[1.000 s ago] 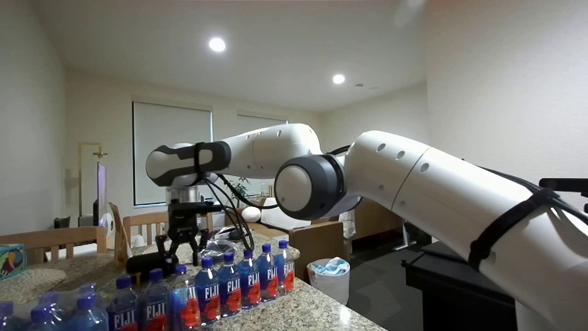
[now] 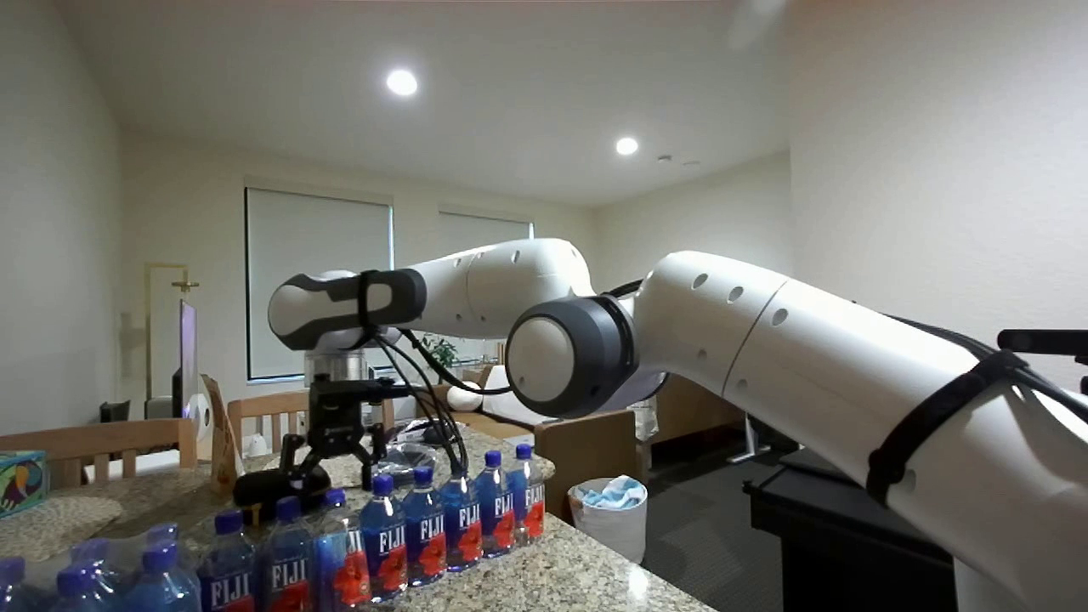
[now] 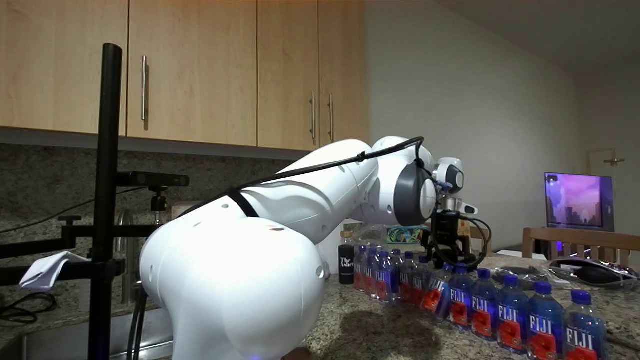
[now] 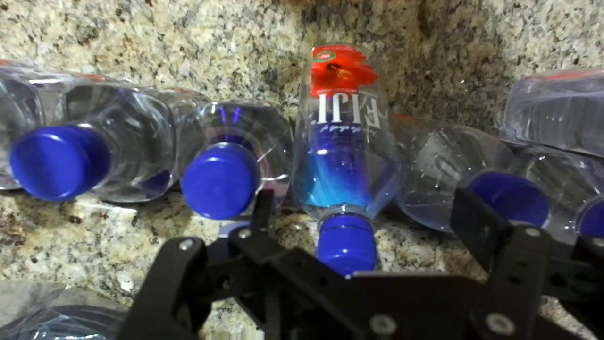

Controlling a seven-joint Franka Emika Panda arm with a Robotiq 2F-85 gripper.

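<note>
A row of Fiji water bottles with blue caps stands on the granite counter. One bottle in that row leans over, its cap towards my gripper and its label facing up; in exterior view 2 the same bottle is visibly tilted among upright ones. My gripper is open above the row, one finger on each side of the leaning bottle's neck and apart from it in the wrist view. Nothing is held. From exterior view 1, the gripper appears behind the bottles, pointing down.
Upright bottles crowd the leaning one on both sides, such as this left neighbour. Clear plastic wrap lies behind the row. A dark bottle stands farther left. Bare counter lies in front of the row.
The arm's elbow has sunk slightly, and my gripper has come down a little and shifted slightly left in exterior view 1. The bottles look unmoved.
</note>
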